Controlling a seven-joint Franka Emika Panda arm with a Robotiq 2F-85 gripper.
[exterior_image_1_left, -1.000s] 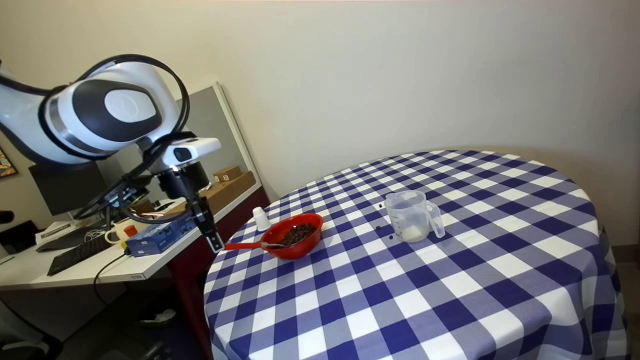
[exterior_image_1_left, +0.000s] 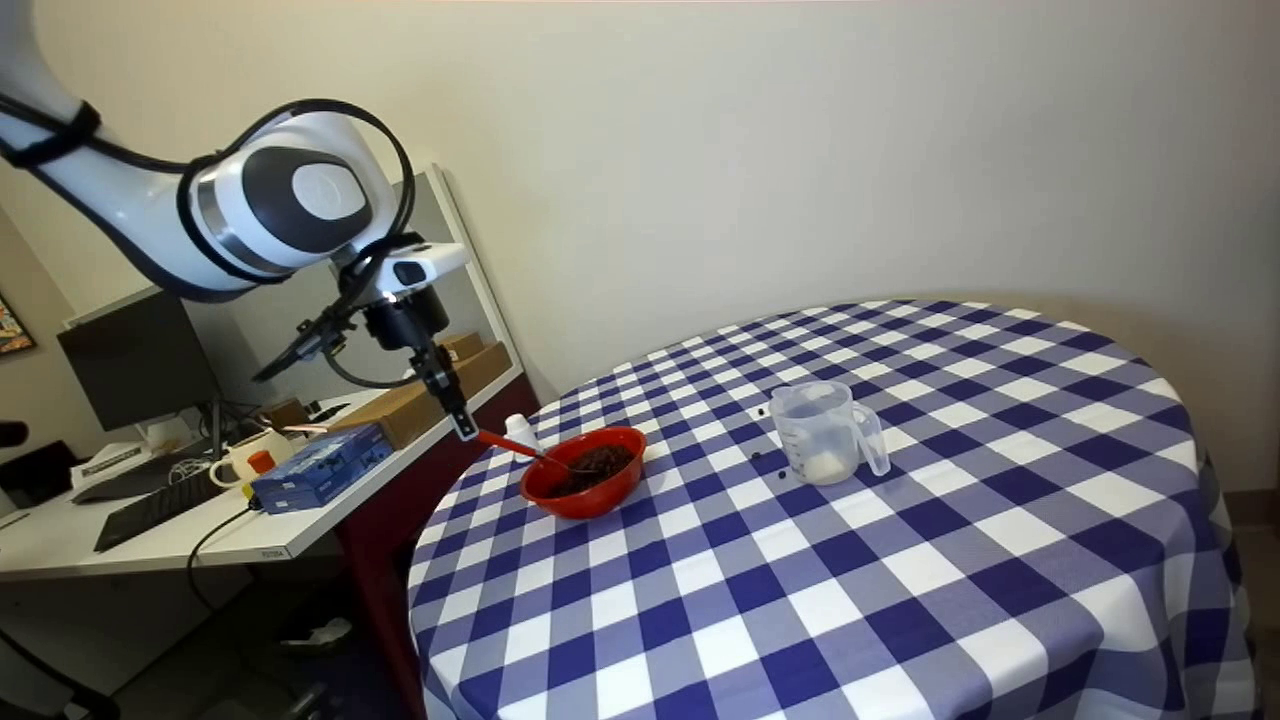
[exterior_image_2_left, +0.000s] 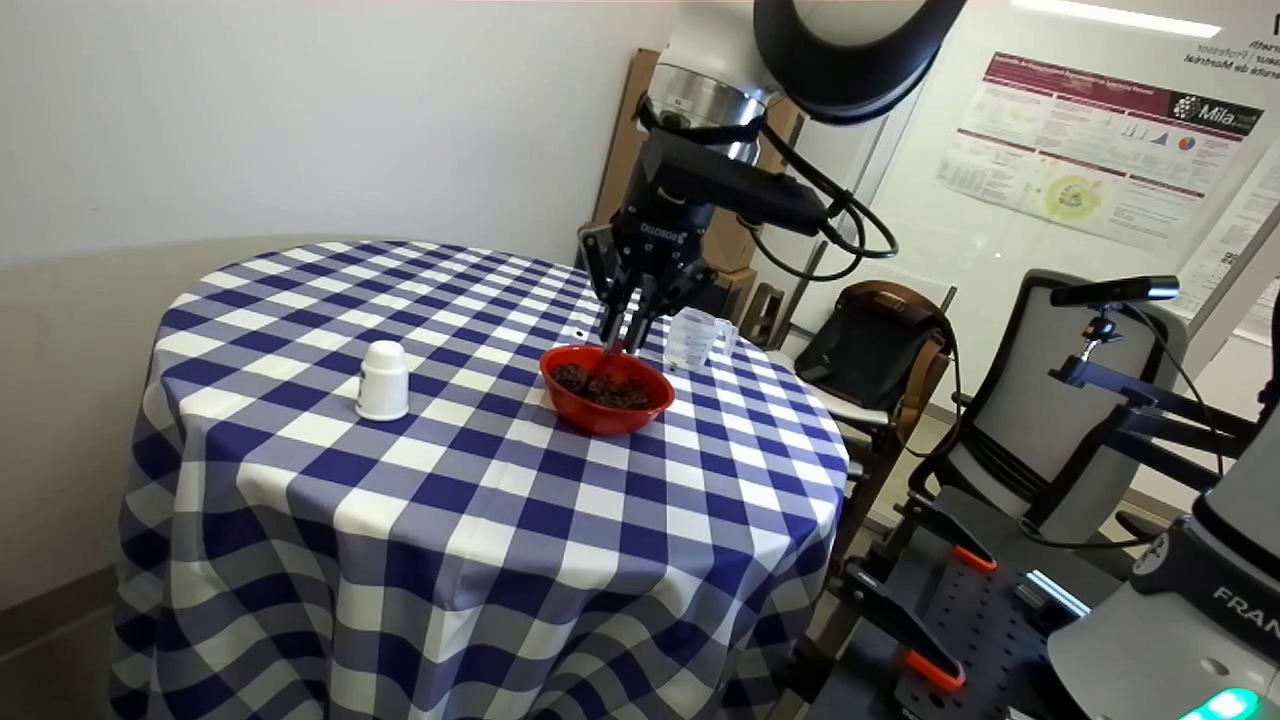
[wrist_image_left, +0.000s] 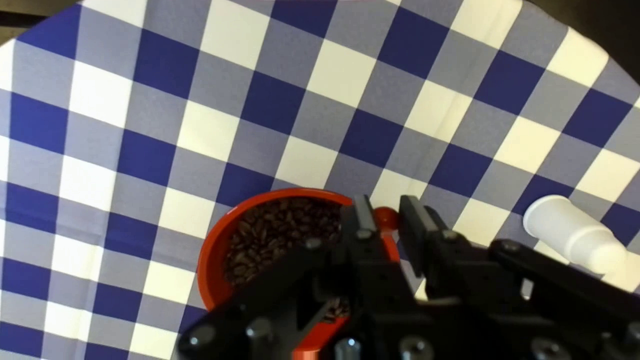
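A red bowl (exterior_image_1_left: 584, 500) holding dark coffee beans (exterior_image_2_left: 618, 391) stands on the checkered table. My gripper (exterior_image_1_left: 468, 432) is shut on the red handle of a spoon (exterior_image_1_left: 506, 445), to the left of the bowl and higher than its rim in exterior view 1. The spoon slopes down from the fingers into the bowl, and its far end is at the beans; how deep it sits cannot be told. In the wrist view the round handle end (wrist_image_left: 385, 217) shows between the fingers, while the gripper body covers part of the bowl (wrist_image_left: 210, 264).
A clear measuring cup (exterior_image_1_left: 819, 434) with pale contents stands to the right, a few dark bits beside it. A white cup-like container (exterior_image_2_left: 383, 382) is on the table near the bowl. The front of the checkered tablecloth (exterior_image_1_left: 768, 600) is bare.
The gripper has risen and moved right, towards the bowl. The spoon has gone from nearly level to a steeper slope, its far end now among the beans. The bowl has not moved.
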